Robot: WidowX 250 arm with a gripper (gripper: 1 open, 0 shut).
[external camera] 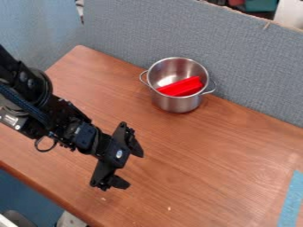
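A steel pot (176, 102) with two wire handles stands at the back centre of the wooden table, with a red elongated object (182, 85) lying inside it. My black gripper (119, 185) is low over the table's front left, apart from the pot and pointing down toward the bare wood. It appears open, with nothing visible held in it.
The wooden table (213, 168) is clear to the right of my gripper. Grey padded panels (236, 58) border the back and left. A strip of blue tape (291, 199) lies at the right edge.
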